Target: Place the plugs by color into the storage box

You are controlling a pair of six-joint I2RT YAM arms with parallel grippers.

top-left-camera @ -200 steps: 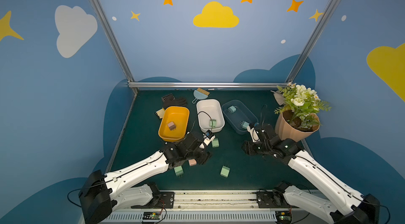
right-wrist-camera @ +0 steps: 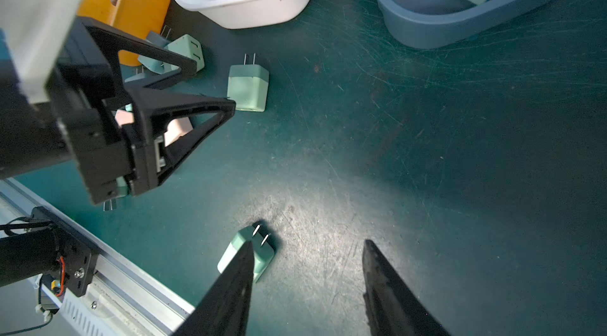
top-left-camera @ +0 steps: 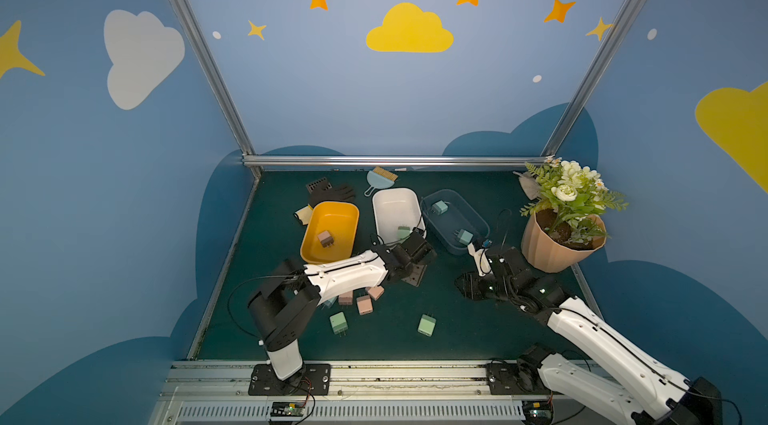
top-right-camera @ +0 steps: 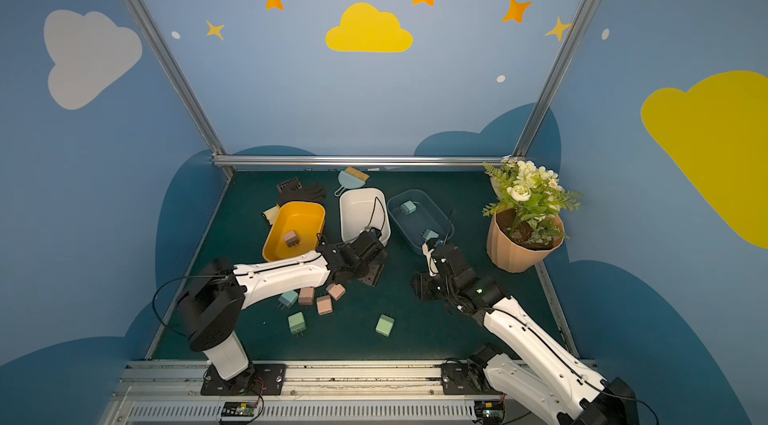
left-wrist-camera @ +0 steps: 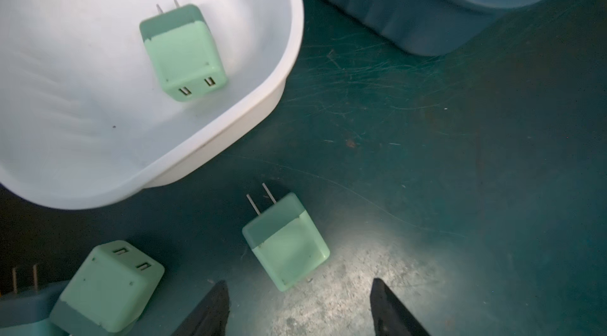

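Open and empty, my left gripper hangs above the table, with a light green plug [left-wrist-camera: 287,241] lying just beyond its fingertips. My right gripper is also open over bare table; near its left finger lies another green plug [right-wrist-camera: 246,252]. One green plug [left-wrist-camera: 183,51] rests in the white box [left-wrist-camera: 218,140]. The dark blue box [top-left-camera: 480,221] holds two blue-green plugs, and the yellow box [top-left-camera: 344,217] holds one pinkish plug [top-left-camera: 325,238]. Several pink plugs [top-right-camera: 324,305], a blue-green plug [top-right-camera: 288,298] and a green plug [top-right-camera: 297,322] lie below the left arm.
A potted plant [top-left-camera: 564,241] stands at the right. Behind the boxes are a dark glove [top-left-camera: 336,193] and a small dustpan with a brush [top-left-camera: 381,178]. The two arms are close together near the table's middle. Room is free at the front right.
My left arm has swung and its gripper has moved rightward and slightly back, over the green plug in front of the white box. The right arm has shifted only a little.
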